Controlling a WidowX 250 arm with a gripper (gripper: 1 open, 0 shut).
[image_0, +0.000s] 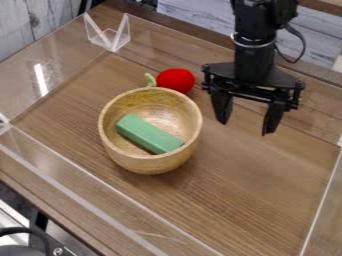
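My black gripper (249, 112) hangs at the upper right over the wooden table, right of a round tan bowl (189, 135), its two fingers wide apart with nothing visible between them. A green block (148, 133) lies inside the bowl. Just behind the bowl and left of the gripper is a red object (175, 81) with a small green stem.
A clear, small container (107, 31) stands at the back left. The table (214, 205) is bare at the front right and along the left. A black cable curves at the lower left corner.
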